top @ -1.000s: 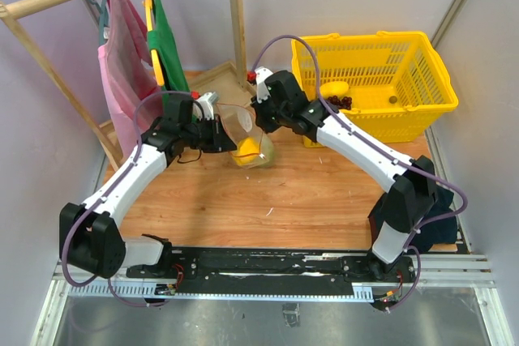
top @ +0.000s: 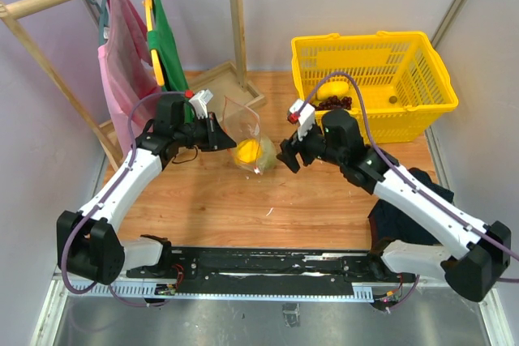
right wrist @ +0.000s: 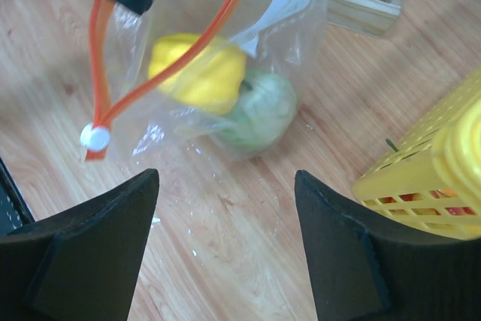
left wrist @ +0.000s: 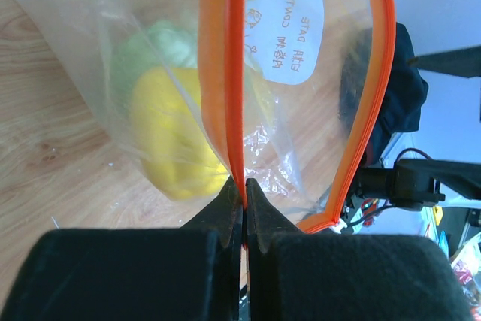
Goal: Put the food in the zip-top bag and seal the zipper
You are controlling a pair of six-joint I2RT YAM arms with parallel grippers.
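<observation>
A clear zip top bag with an orange zipper edge stands on the table with its mouth open. Inside it lie a yellow pepper-like food and a pale green one. My left gripper is shut on the orange edge at one side of the mouth. A white zipper slider shows at a corner of the orange edge in the right wrist view. My right gripper, just right of the bag, is open, its fingers apart and nothing between them.
A yellow basket at the back right holds a yellow food and dark grapes. Hanging clothes are at the left and a wooden tray behind the bag. The table's front is clear.
My right gripper has left the bag's upper right edge and is now to the bag's right. The bag's mouth drew narrower. The left arm has hardly moved.
</observation>
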